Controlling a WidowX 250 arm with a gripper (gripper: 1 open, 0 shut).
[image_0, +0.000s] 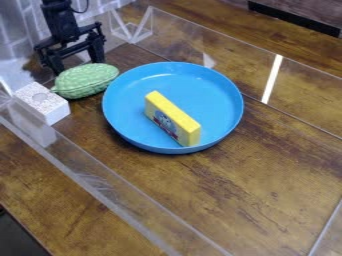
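Observation:
The black gripper (71, 47) hangs at the upper left, open, above and just behind a green textured oblong object (87, 80). A blue plate (211, 95) holds a yellow box (171, 117) with a printed side, lying near its middle.
A white speckled block (42, 104) lies at the left, in front of the green object. Clear panels or strips run along the left and back. The wooden table (274, 170) is bare to the right and in front.

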